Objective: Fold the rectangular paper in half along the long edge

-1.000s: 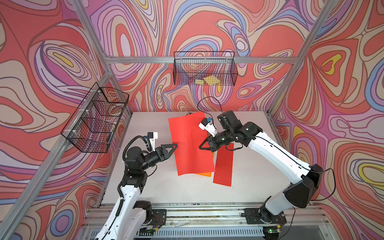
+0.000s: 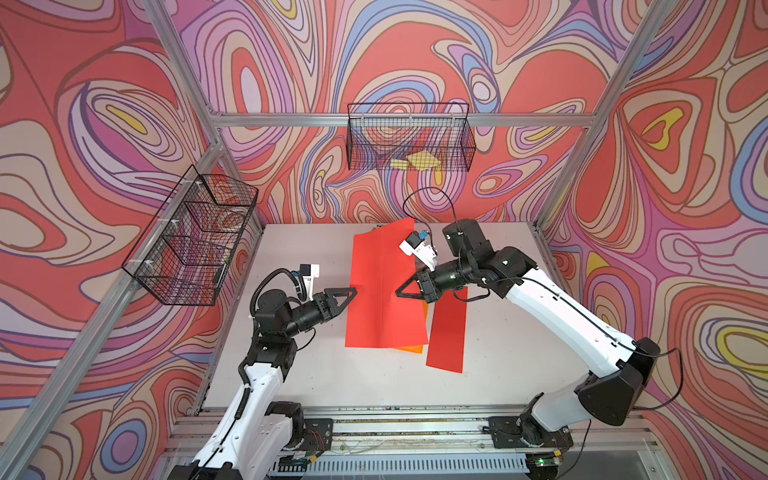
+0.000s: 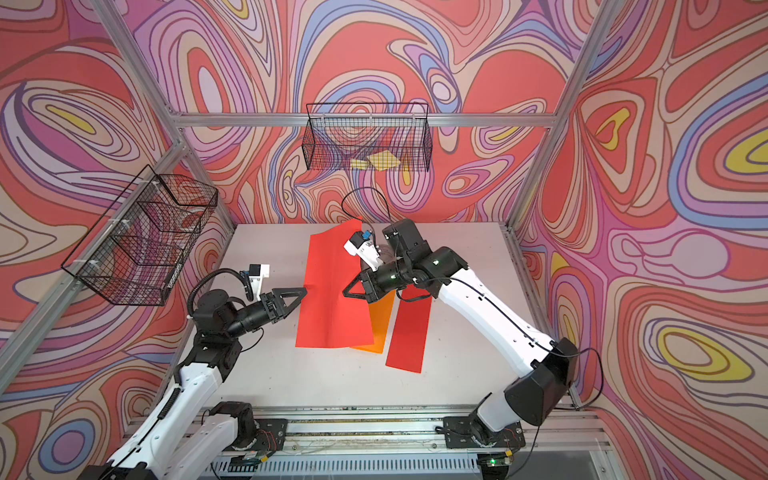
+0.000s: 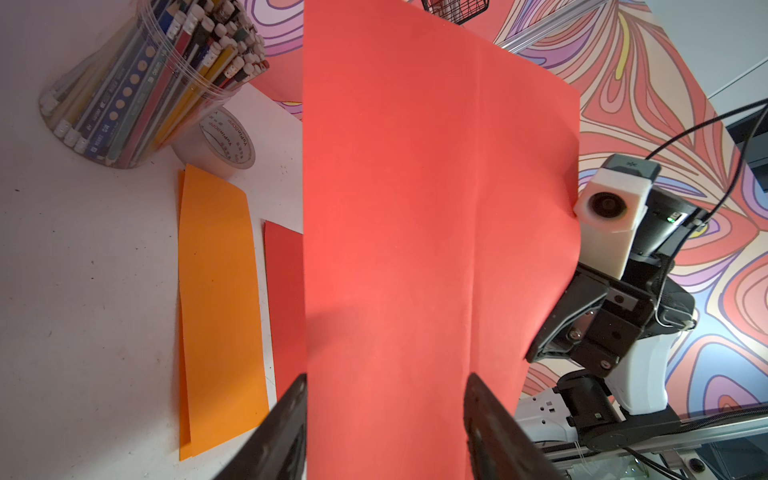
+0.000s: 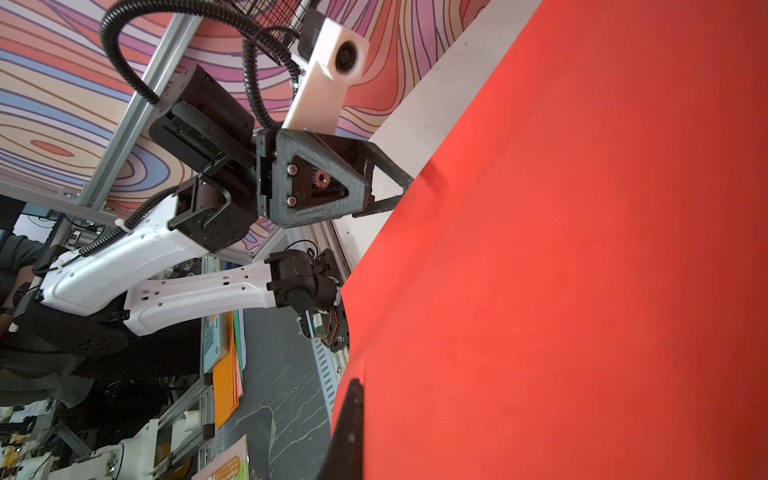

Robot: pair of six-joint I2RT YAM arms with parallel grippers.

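A red rectangular paper [image 2: 368, 312] hangs above the table between my two arms, with a crease running down its length. My right gripper [image 2: 397, 293] is shut on the paper's right edge; in the right wrist view the sheet hides most of its fingers [image 5: 350, 436]. At the left edge is my left gripper [image 2: 353, 290]. In the left wrist view its fingers [image 4: 281, 428] stand apart, with the paper's edge reaching into the gap between them. A small dent shows in the sheet by the left tips in the right wrist view.
On the table below lie an orange folded paper [image 4: 220, 312] and a red folded paper [image 2: 446, 336]. A clear cup of pencils [image 4: 160, 80] and a tape roll [image 4: 216, 140] stand behind the paper. The table's left side and front are clear.
The paper has swung and straightened, its top left corner shifting right over the last second. My right arm has moved slightly; the left gripper has stayed almost in place.
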